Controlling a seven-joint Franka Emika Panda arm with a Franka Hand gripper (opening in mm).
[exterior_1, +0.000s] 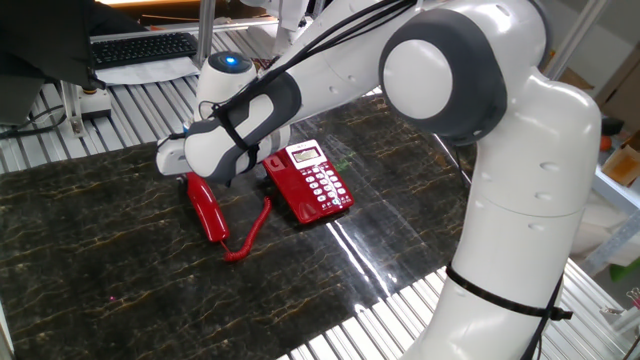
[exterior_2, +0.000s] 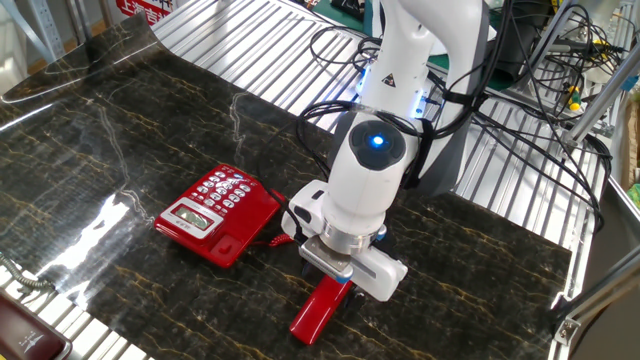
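A red telephone base (exterior_1: 308, 183) with white keys and a small display rests on the dark marbled sheet. Its red handset (exterior_1: 207, 210) lies off the base, joined to a coiled red cord (exterior_1: 249, 235). My gripper (exterior_2: 350, 280) points down over the handset, whose near end (exterior_2: 318, 312) sticks out from beneath the white hand. In exterior view 1 the arm covers the handset's far end. Both fingertips are hidden, so whether they hold the handset cannot be seen.
The marbled sheet (exterior_1: 90, 260) is clear at the front left in exterior view 1. A keyboard (exterior_1: 145, 48) sits on the slatted table behind. Black cables (exterior_2: 300, 140) hang loosely around the wrist.
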